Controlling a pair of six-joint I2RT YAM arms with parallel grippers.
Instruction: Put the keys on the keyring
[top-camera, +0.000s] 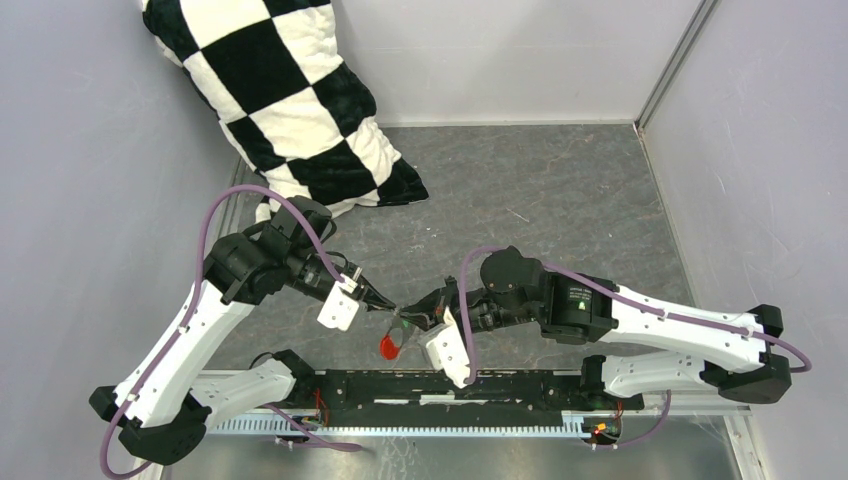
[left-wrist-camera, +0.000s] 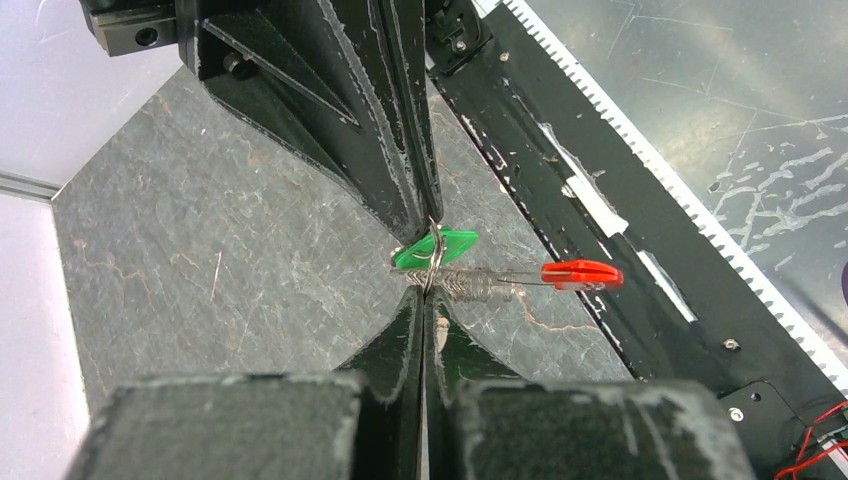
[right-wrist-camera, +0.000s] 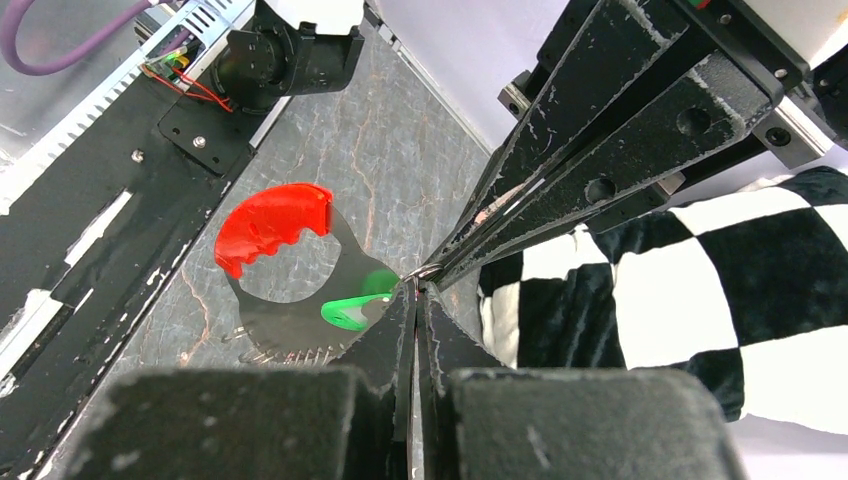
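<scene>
A small metal keyring (left-wrist-camera: 437, 252) bridges the tips of both grippers in the left wrist view. My left gripper is shut on its lower end. The keyring (right-wrist-camera: 424, 270) also meets the tips of my right gripper, which is shut; whether the wire runs between those fingertips is unclear. Beside the ring hangs a grey metal toothed piece (right-wrist-camera: 283, 318) with a red grip (right-wrist-camera: 268, 225). A green plastic piece (right-wrist-camera: 350, 312) lies across it close to the ring. From above, the fingertips nearly touch and the ring is too small to make out.
A black-and-white checkered cushion (top-camera: 300, 90) leans at the back left. Bare grey floor (top-camera: 520, 190) lies open behind the arms. A black rail (top-camera: 440, 400) crosses the front edge.
</scene>
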